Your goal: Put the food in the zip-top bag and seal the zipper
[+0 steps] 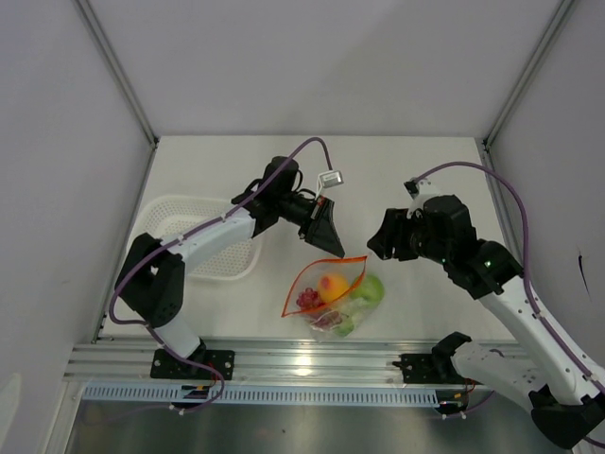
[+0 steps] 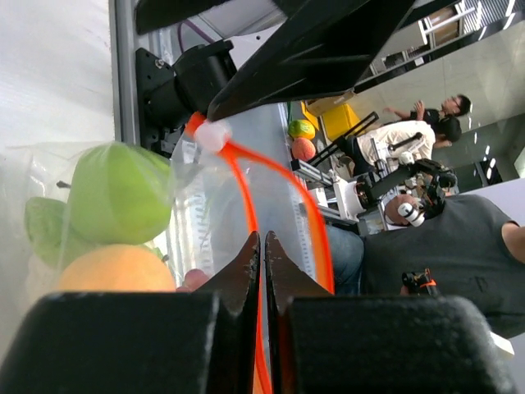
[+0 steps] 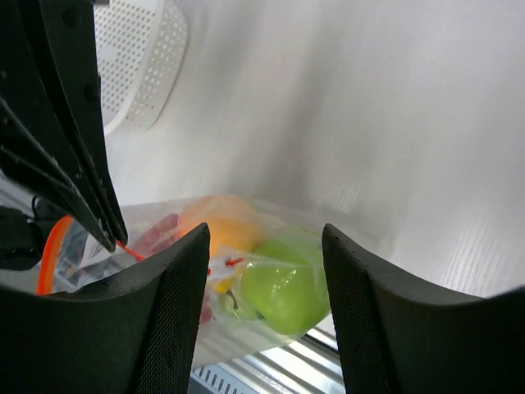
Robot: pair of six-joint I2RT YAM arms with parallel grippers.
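The clear zip top bag (image 1: 352, 320) with an orange rim lies near the table's front edge, its mouth gaping in a triangle. Inside are an orange fruit (image 1: 333, 287), red grapes (image 1: 308, 299) and a green fruit (image 1: 370, 288). My left gripper is shut on the bag's orange rim, which runs through its fingertips. A white piece (image 2: 213, 135) sits at one corner of the rim, just under a finger of my right gripper. That right gripper (image 1: 379, 251) stands open right of the mouth; in its own view, the bag with the green fruit shows between its fingers, not gripped.
A white perforated basket (image 1: 219, 265) stands empty at the left, partly under the left arm. The table's back and right side are bare. A metal rail (image 1: 302, 348) runs along the front edge.
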